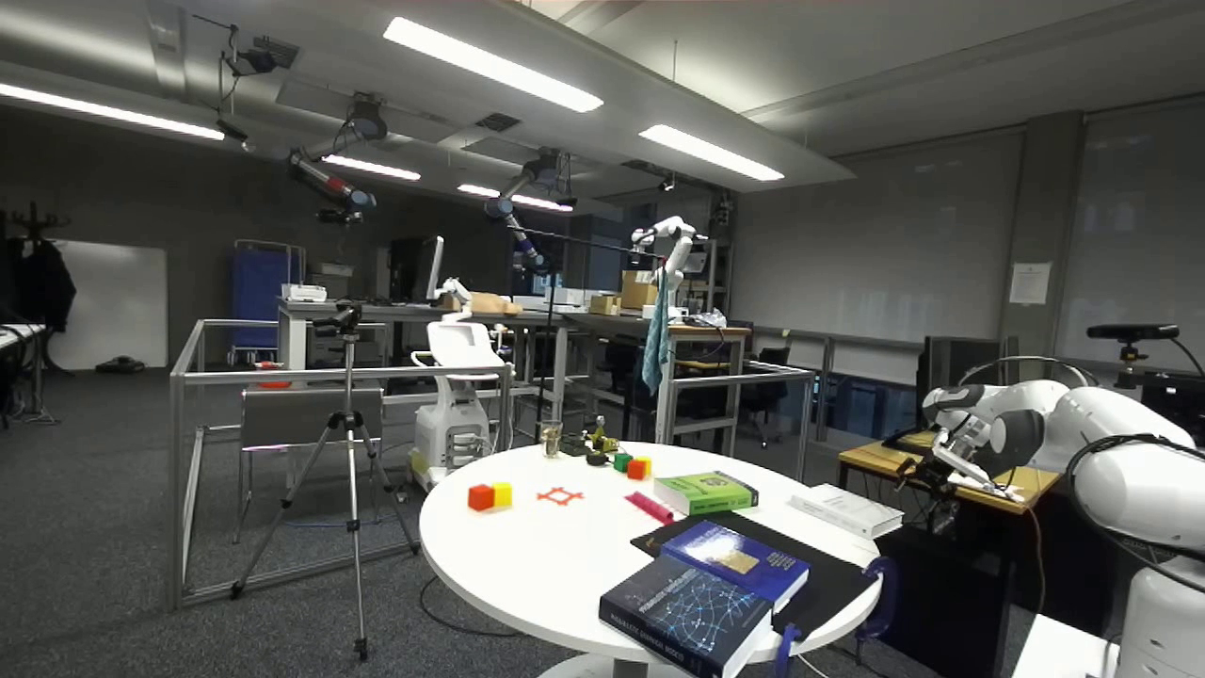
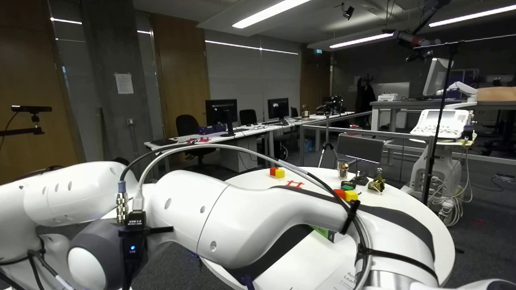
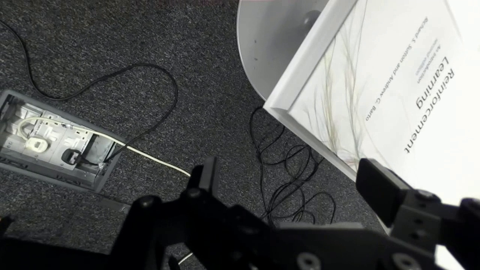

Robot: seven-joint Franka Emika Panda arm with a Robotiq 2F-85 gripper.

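Note:
My gripper is open in the wrist view, its two black fingers wide apart. Nothing is held; grey carpet and loose cables show through the gap. A white Reinforcement Learning book (image 3: 382,85) fills the upper right there, and the right finger (image 3: 382,191) overlaps its lower edge in the picture. I cannot tell whether they touch. From exterior view 1, the gripper (image 1: 935,480) hangs right of the round table, apart from the white book (image 1: 847,510), which lies flat near the table's right edge. The arm (image 2: 251,217) covers much of the table in exterior view 2.
The white round table (image 1: 508,565) also bears a green book (image 1: 707,492), a blue book (image 1: 740,559), a dark book (image 1: 686,610) and coloured cubes (image 1: 489,496). Its left front is bare. A wooden desk (image 1: 870,458) stands behind the gripper.

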